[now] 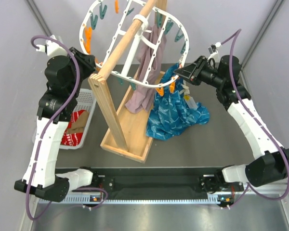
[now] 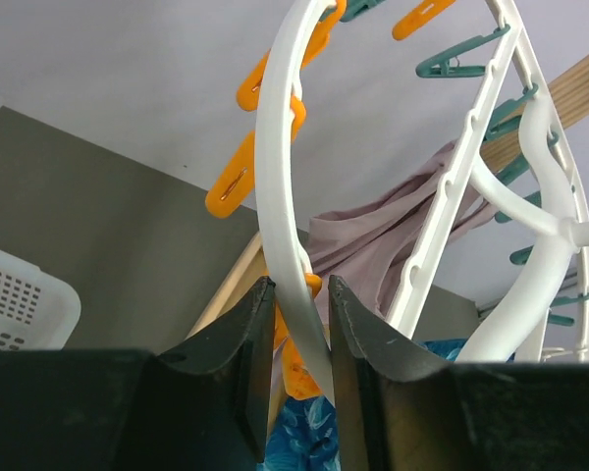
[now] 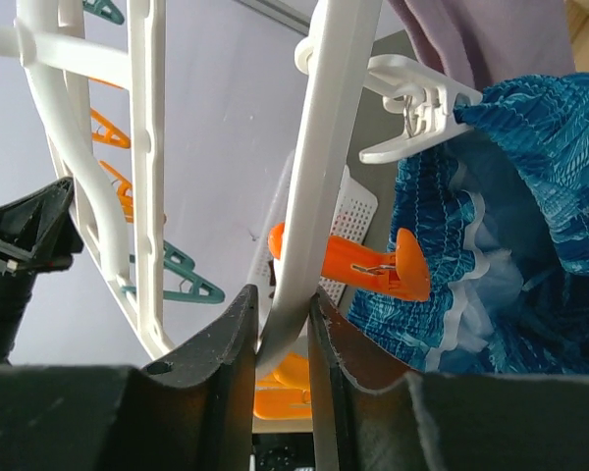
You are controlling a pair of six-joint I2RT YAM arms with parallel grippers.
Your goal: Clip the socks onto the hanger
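Observation:
The white oval clip hanger [image 1: 145,83], with orange and teal clips, hangs from a wooden bar [image 1: 129,33]. My left gripper is shut on the hanger's rim at its left side, beside orange clips [image 2: 231,175]. My right gripper is shut on the rim's right side, by an orange clip [image 3: 368,263]. Red socks [image 1: 72,138] with brown parts lie in a white basket [image 1: 89,102] at the left, partly behind my left arm.
A wooden stand [image 1: 107,114] holds the bar. A pink cloth [image 1: 149,62] hangs at the back, and a crumpled blue cloth [image 1: 178,115] hangs from the hanger's right side. The grey table is clear at the right front.

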